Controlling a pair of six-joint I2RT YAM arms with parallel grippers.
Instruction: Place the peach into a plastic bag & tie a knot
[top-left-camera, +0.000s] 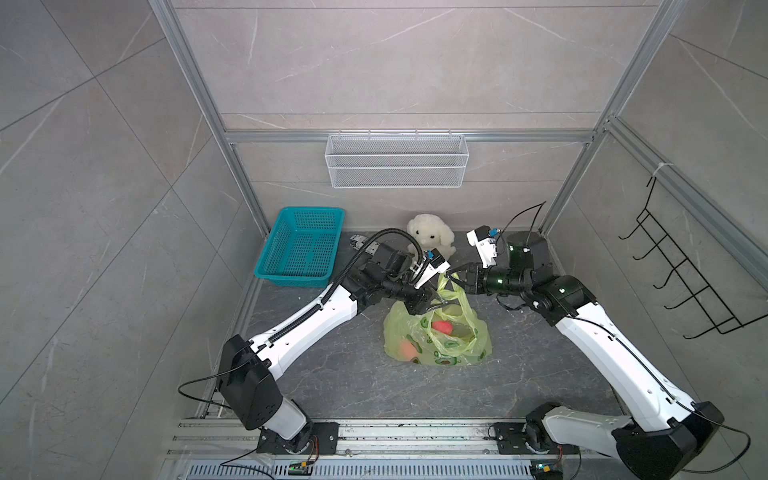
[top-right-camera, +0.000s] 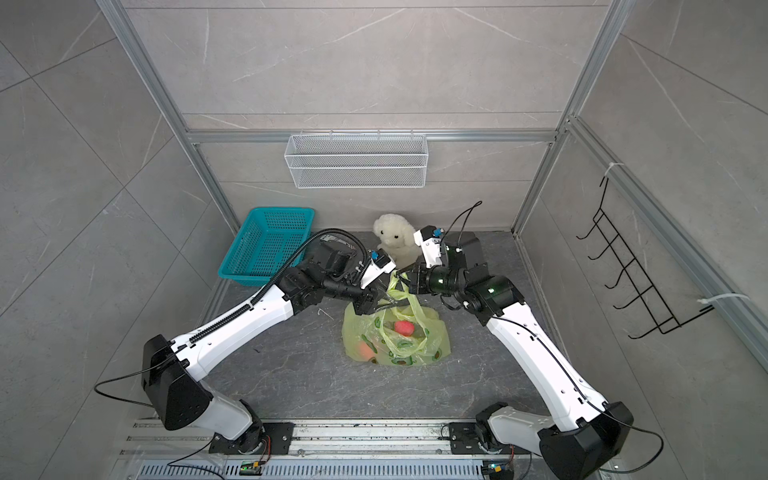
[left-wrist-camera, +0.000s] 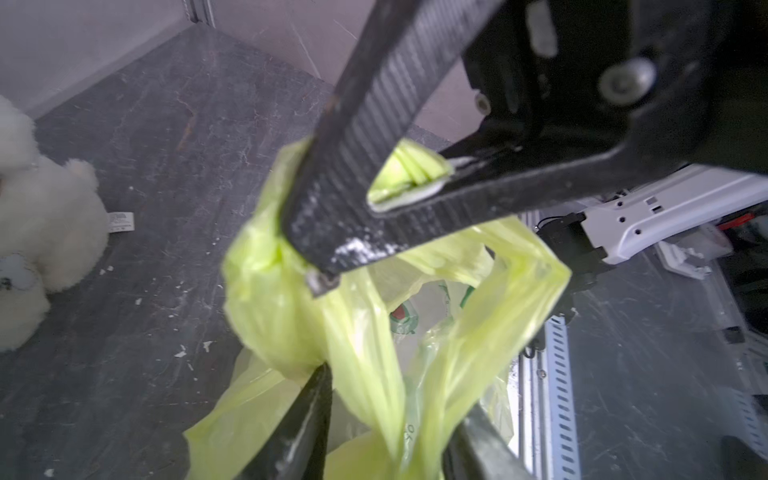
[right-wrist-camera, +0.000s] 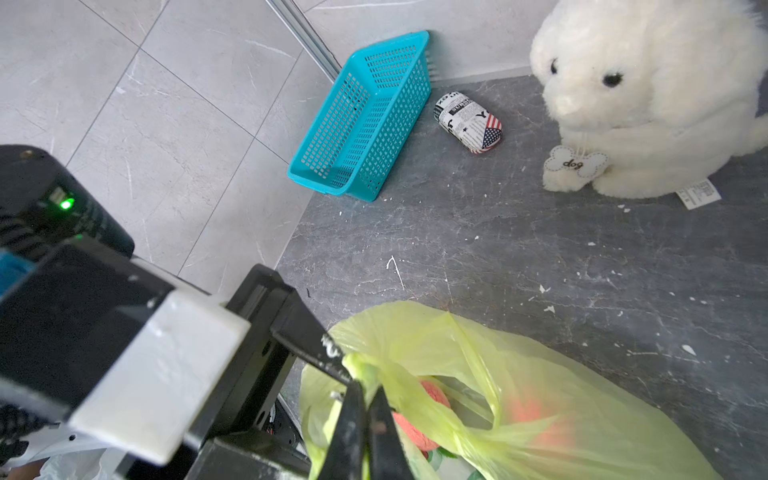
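The yellow-green plastic bag (top-left-camera: 436, 340) rests on the grey table with its handles pulled up. Through its opening a pinkish-red peach (right-wrist-camera: 416, 424) shows, and in the top left view a paler round patch (top-left-camera: 408, 349) glows through the plastic. My right gripper is shut on a bag handle, yellow plastic showing around its joined tips. From the other side, my left gripper has its fingers (left-wrist-camera: 308, 412) apart, with gathered plastic strands running between them. In both top views the two grippers hide much of the bag's neck.
A teal basket (top-left-camera: 300, 244) stands at the back left, near a printed can-shaped item (right-wrist-camera: 469, 121). The white plush dog (top-left-camera: 431, 232) sits just behind the grippers. Bare table (top-left-camera: 544, 352) lies in front and to the right of the bag.
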